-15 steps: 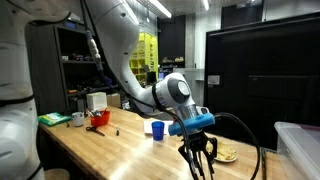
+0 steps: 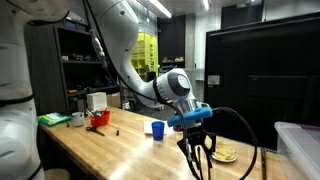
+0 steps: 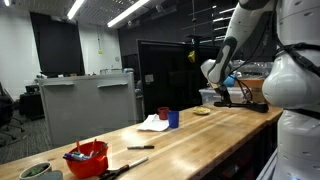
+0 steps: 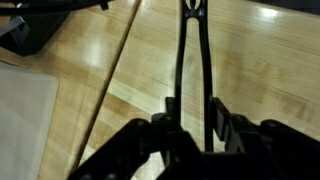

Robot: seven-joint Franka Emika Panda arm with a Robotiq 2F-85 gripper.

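My gripper (image 2: 202,168) is low at the table's right front in exterior view 1. In exterior view 2 the gripper is at the far right, small and hard to read. In the wrist view a black, tong-like tool (image 4: 207,65) with two long arms runs down from the top edge to between the dark fingers. Whether the fingers grip the tool or only stand around it cannot be told. A plate with something yellow (image 2: 224,154) sits on the table just behind the gripper.
A blue cup (image 2: 158,130) stands farther back, beside white paper (image 3: 153,124) and a dark red cup (image 3: 163,112). A red container (image 3: 86,160) with tools is at the table's other end. The wooden table (image 3: 190,145) between them is largely clear.
In exterior view 1 the gripper's fingers have shifted slightly and look a little higher and farther left. The plate and cups have stayed put.
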